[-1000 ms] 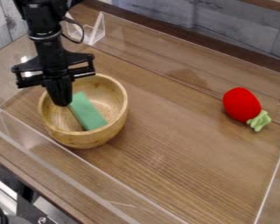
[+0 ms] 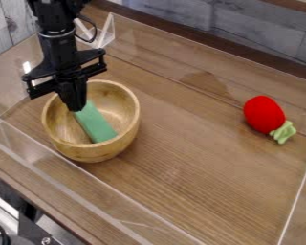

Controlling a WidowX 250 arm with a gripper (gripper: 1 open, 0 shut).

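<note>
My black gripper hangs over the back-left rim of a wooden bowl at the left of the camera view. Its fingers look shut, with nothing clearly visible between them, though the tips are small and dark. A green oblong block lies inside the bowl, slanting from the back toward the front, just below and right of the gripper.
A red strawberry-like object with pale green leaves lies at the right. The middle and front right of the wooden table are clear. Dark cables are at the lower left edge.
My gripper has moved a little right and turned slightly, rising slightly from over the block. The bowl, the block and the red object look much the same.
</note>
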